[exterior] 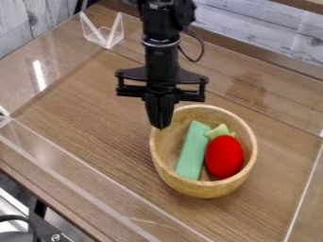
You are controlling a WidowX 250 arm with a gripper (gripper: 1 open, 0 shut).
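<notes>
My black gripper (161, 111) points down over the back-left rim of a round wooden bowl (172, 177). Whether its fingers are open or shut, or hold anything, is unclear from this angle. The bowl holds a light green block (192, 151), a red round object (224, 157) and a small pale green piece (217, 130) behind the red one.
The wooden table (76, 132) is clear to the left of the bowl and at the back right. A white clear object (104, 24) stands at the back left. Black cable shows at the lower left corner.
</notes>
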